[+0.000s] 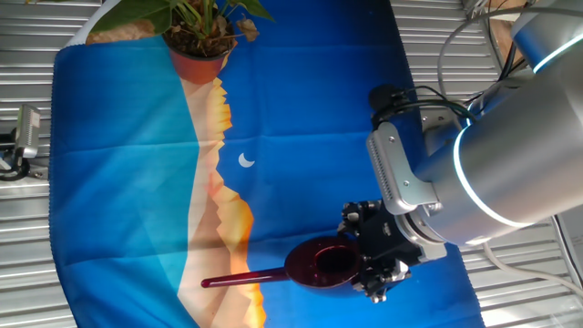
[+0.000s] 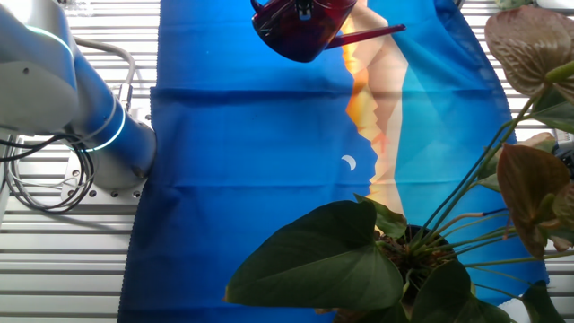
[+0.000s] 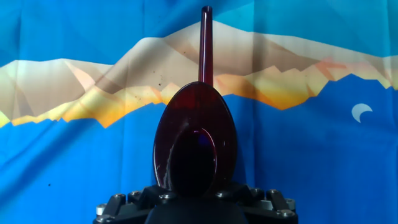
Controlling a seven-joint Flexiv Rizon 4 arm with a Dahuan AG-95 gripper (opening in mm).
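A dark red, glossy watering can (image 1: 322, 263) with a long thin spout (image 1: 244, 278) is at the front of the mat, its spout pointing left. My gripper (image 1: 363, 256) is at the can's back end and appears shut on it, although the contact itself is hidden. From the wrist, the can (image 3: 196, 134) is straight ahead, its spout (image 3: 206, 46) pointing away; the dark gripper body covers its near end. In the second exterior view the can (image 2: 300, 31) is cut off by the top edge and seems raised above the mat.
A potted plant (image 1: 198, 68) stands at the mat's far end, its broad leaves (image 2: 314, 260) spreading over the near side of the second exterior view. The blue patterned mat (image 1: 301, 164) between plant and can is clear. A small device (image 1: 25, 137) sits beyond the left edge.
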